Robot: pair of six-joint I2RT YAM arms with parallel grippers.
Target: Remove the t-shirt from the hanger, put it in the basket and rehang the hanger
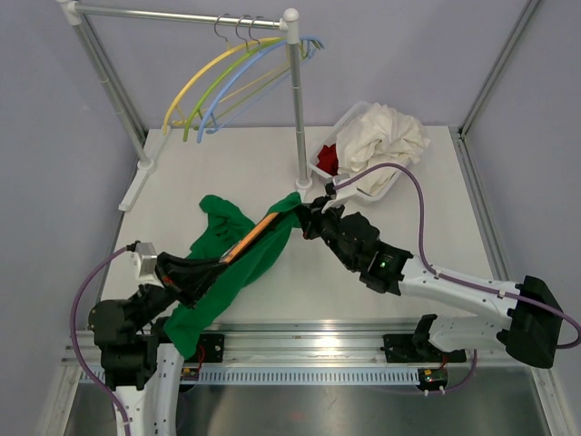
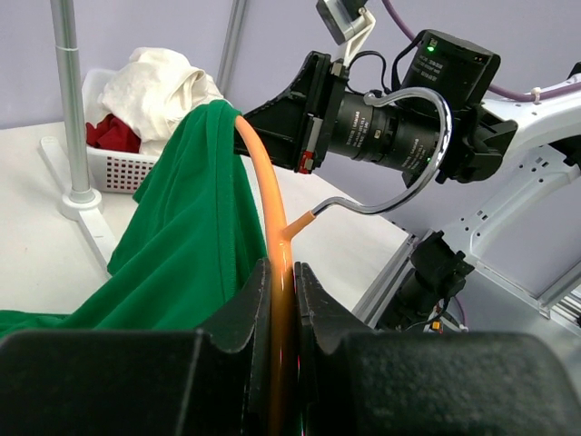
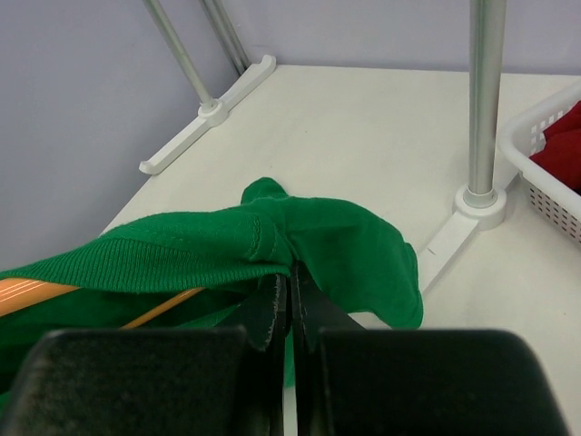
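Note:
The green t shirt [image 1: 245, 272] hangs stretched between my two arms over the table. Its orange hanger [image 2: 280, 272] runs up between the fingers of my left gripper [image 1: 223, 263], which is shut on it. In the left wrist view the metal hook [image 2: 399, 209] points right, and the hanger's far end goes to the shirt's raised edge [image 2: 218, 127]. My right gripper is shut on a fold of the green fabric at that far end. In the right wrist view part of the orange hanger [image 3: 32, 292] shows below the cloth's edge; the far tip is hidden.
At the back stands a rack [image 1: 298, 118] holding several empty hangers [image 1: 222, 82]. A white basket [image 1: 320, 173] with white and red cloth sits beside its post, behind my right gripper. The right part of the table [image 1: 449, 200] is clear.

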